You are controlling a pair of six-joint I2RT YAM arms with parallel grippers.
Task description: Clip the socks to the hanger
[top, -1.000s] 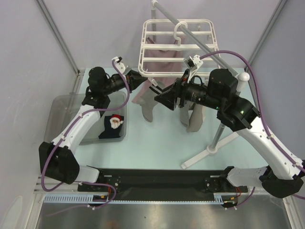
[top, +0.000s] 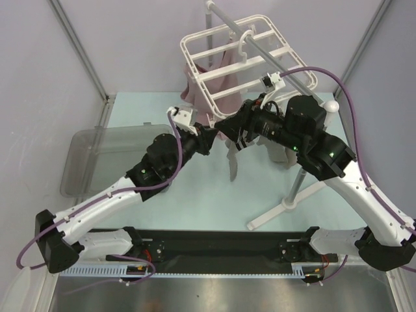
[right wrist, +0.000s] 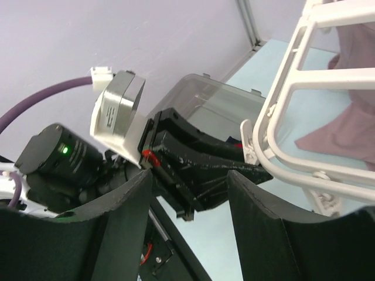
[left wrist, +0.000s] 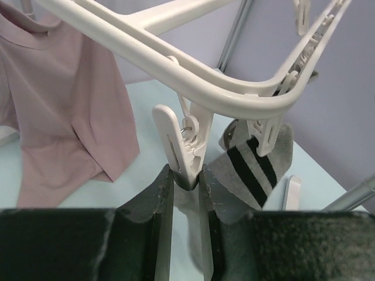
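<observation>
The white hanger (top: 201, 75) hangs turned from its pole, its front left corner low. Against that corner, my left gripper has its fingers closed around the lower end of a white clip (left wrist: 171, 140). No sock shows in that clip. A grey sock with black stripes (left wrist: 252, 175) hangs near another clip (left wrist: 268, 133); a blurred grey sock (left wrist: 190, 225) shows behind the left fingers. From above, grey socks (top: 233, 159) hang under the hanger. My right gripper stands open close to the left one, nothing between its fingers.
A clear grey bin (top: 81, 162) stands at the left, partly covered by the left arm. Pink cloth (top: 224, 81) hangs at the back of the hanger. The pole's white foot (top: 266, 218) lies at the right; the front middle of the table is clear.
My left gripper has moved right and toward the front, and the hanger's corner has swung with it. The socks below have shifted. The right gripper has hardly moved. The left arm now covers the Santa sock.
</observation>
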